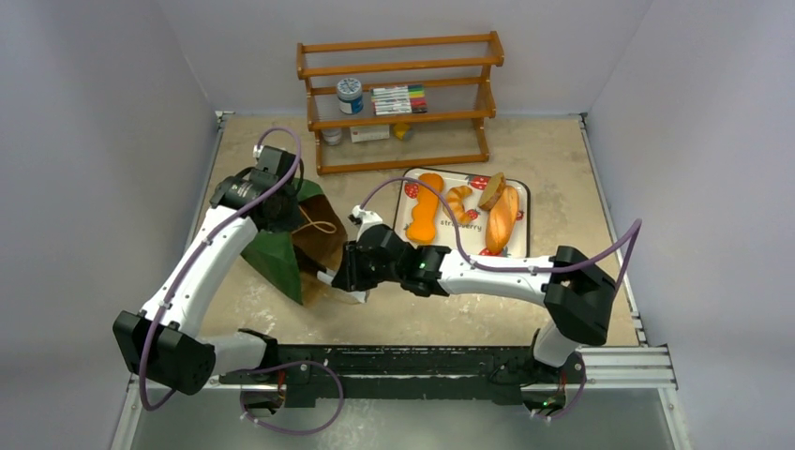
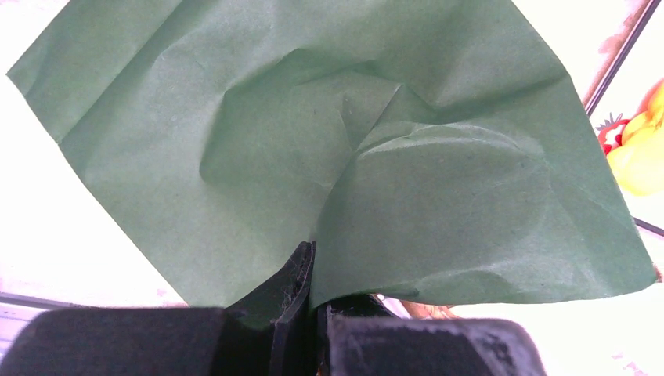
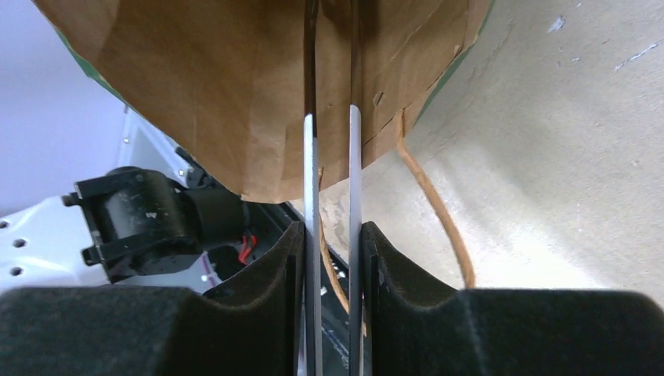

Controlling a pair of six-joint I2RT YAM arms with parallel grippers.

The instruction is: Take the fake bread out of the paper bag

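The green paper bag (image 1: 272, 265), brown inside, lies tilted on the left of the table, its mouth toward the right. My left gripper is shut on its paper, with a fold rising at the fingers. The long thin fingers (image 3: 311, 204) of my right gripper reach into the mouth, a narrow gap between them and no bread visible there. How much bread is inside the bag is hidden. On the strawberry tray (image 1: 450, 243) lie an orange bread piece (image 1: 425, 211), a croissant (image 1: 457, 202), a cut piece (image 1: 491, 191) and a long loaf (image 1: 503, 220).
A cord handle (image 3: 434, 196) hangs from the bag's mouth near the right fingers. Behind stands a wooden rack (image 1: 403, 119) with a jar (image 1: 350, 96) and pens (image 1: 398, 99). Bare table (image 1: 553, 178) shows to the right of the tray.
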